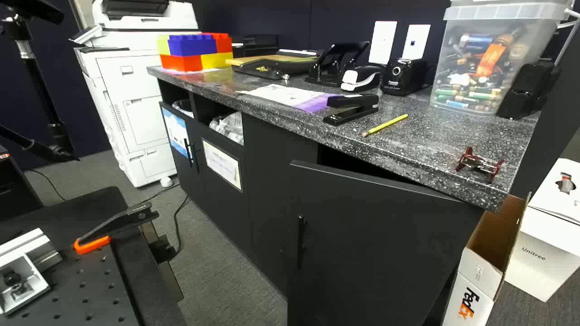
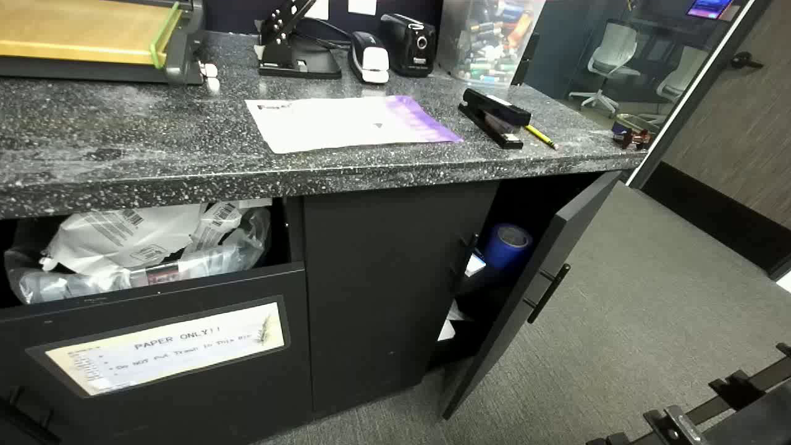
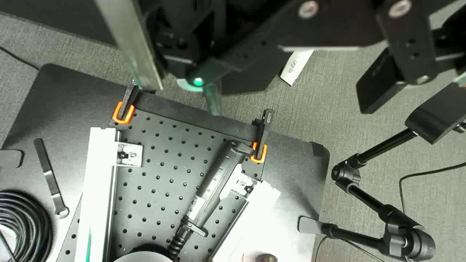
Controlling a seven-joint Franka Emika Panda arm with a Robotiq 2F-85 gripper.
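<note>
Dark, blurred linkage parts (image 3: 332, 22) fill the top of the wrist view. Which of them are my gripper's fingertips, and whether they stand apart, I cannot tell. No object is visibly held. On the speckled counter (image 1: 424, 125) lie a black stapler (image 1: 353, 108), a yellow pencil (image 1: 384, 125) and a dark red claw-like clip (image 1: 479, 163) near the right corner. A white and purple sheet (image 2: 334, 122) lies left of the stapler. Below, a black cabinet door (image 2: 534, 289) stands ajar, with a blue roll (image 2: 509, 248) on the shelf inside.
A clear bin of batteries (image 1: 473, 59) and colored blocks (image 1: 193, 51) stand on the counter. Cardboard boxes (image 1: 478, 266) sit beside the open door. Under the wrist camera, a perforated plate (image 3: 161, 183) has orange-tipped clamps (image 3: 258, 153) and a black handled tool (image 3: 216, 183).
</note>
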